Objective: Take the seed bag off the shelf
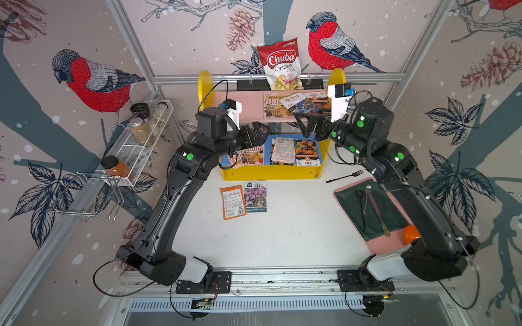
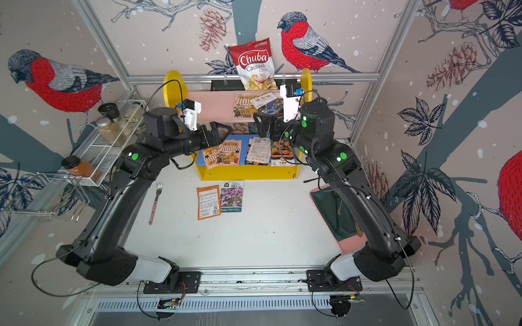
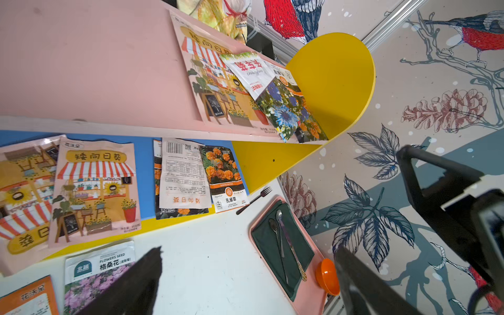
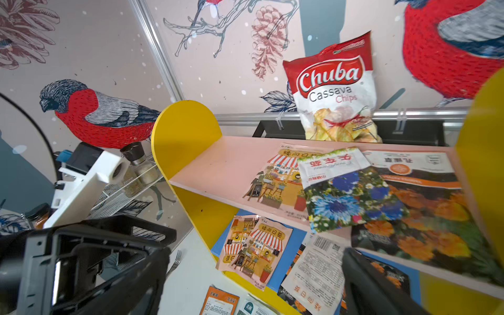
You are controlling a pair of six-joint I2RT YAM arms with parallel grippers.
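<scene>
Seed packets lie on both levels of the yellow shelf (image 1: 244, 173): a sunflower packet (image 4: 278, 178), a cornflower packet (image 4: 341, 202) and a marigold packet (image 4: 420, 239) on the pink board, several more on the blue board (image 3: 144, 173). My left gripper (image 1: 260, 134) hangs in front of the shelf's left half, open and empty. My right gripper (image 1: 307, 124) is at the front edge of the upper level's right part, open with nothing between its fingers.
Two packets (image 1: 233, 202) (image 1: 255, 195) lie on the white table. A chips bag (image 1: 279, 64) stands at the back. A wire jar rack (image 1: 133, 182) is left, a pink tray (image 3: 309, 294) right.
</scene>
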